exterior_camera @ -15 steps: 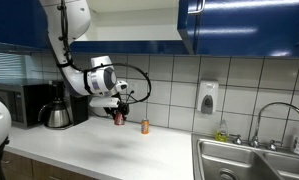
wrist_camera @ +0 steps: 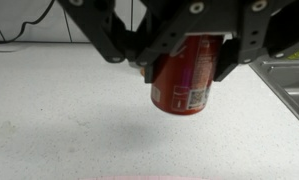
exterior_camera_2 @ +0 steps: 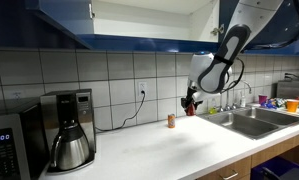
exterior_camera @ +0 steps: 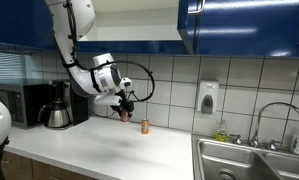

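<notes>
A red can (wrist_camera: 188, 82) with a printed label hangs upright in the wrist view, and my gripper is shut on it around its upper part. The can's top is hidden by the fingers. In the first exterior view the can (exterior_camera: 125, 116) shows small and red below my gripper (exterior_camera: 123, 104), raised above the white counter. The second exterior view has the can (exterior_camera_2: 190, 109) under the gripper (exterior_camera_2: 195, 97), near the tiled back wall. An orange can (exterior_camera: 145, 127) stands on the counter a little to the right.
A coffee maker (exterior_camera_2: 71, 130) and a microwave (exterior_camera_2: 7, 135) stand at the counter's other end. The sink (exterior_camera: 229, 160), with a faucet (exterior_camera: 279, 106) and a soap bottle (exterior_camera: 222, 131), lies to the right. Mid-counter (exterior_camera: 129, 147) is bare.
My gripper has moved slightly to the right with the red can in it. The orange can has stayed in place.
</notes>
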